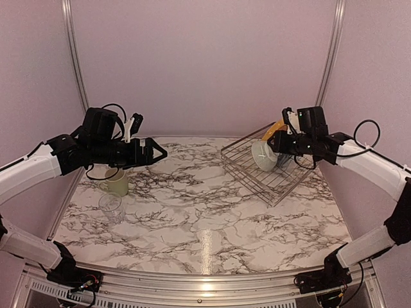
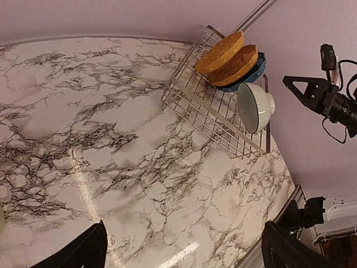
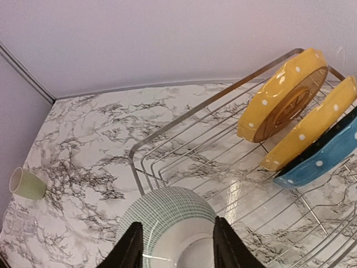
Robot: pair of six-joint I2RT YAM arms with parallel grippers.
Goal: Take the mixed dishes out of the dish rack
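Note:
The wire dish rack (image 1: 247,183) on the right holds a white bowl (image 2: 254,109) on its side and, behind it, yellow dishes (image 3: 304,131) and a blue dish (image 3: 318,162). My right gripper is over the rack at the white bowl, its fingers apart with the bowl in view between and beyond the fingertips; whether it touches cannot be told. My left gripper (image 1: 148,151) stands open in the air over the left part of the table, nothing between its fingers.
A pale green mug (image 1: 117,184) and a clear glass (image 1: 112,208) stand on the left of the marble table (image 1: 173,237). The middle is clear. Walls bound the back and sides.

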